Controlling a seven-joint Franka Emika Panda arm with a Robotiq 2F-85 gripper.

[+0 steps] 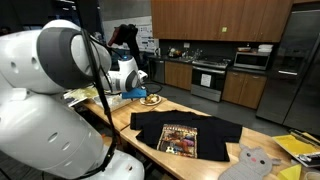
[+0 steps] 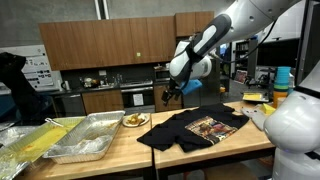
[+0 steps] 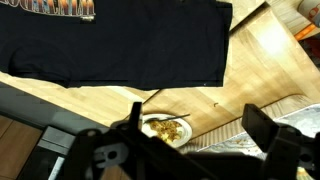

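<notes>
My gripper is open, its two dark fingers wide apart with nothing held between them in the wrist view. It hangs in the air over the table, and both exterior views show it well above the surface. A black cloth (image 3: pixel 140 50) lies spread on the wooden table (image 1: pixel 190 103). On the cloth is a colourful printed patch (image 1: pixel 178 140). Between and below the fingers in the wrist view, a white plate of food (image 3: pixel 168 130) with a utensil on it rests beside the cloth, partly hidden by the gripper.
Foil-like trays (image 2: pixel 87 139) stand on the table near the plate. A grey animal-shaped piece (image 1: pixel 250 165) and yellow items (image 1: pixel 295 146) lie at the opposite end. Stacked coloured cups (image 2: pixel 281 85) stand at the right in exterior view 2. Bare wood surrounds the cloth.
</notes>
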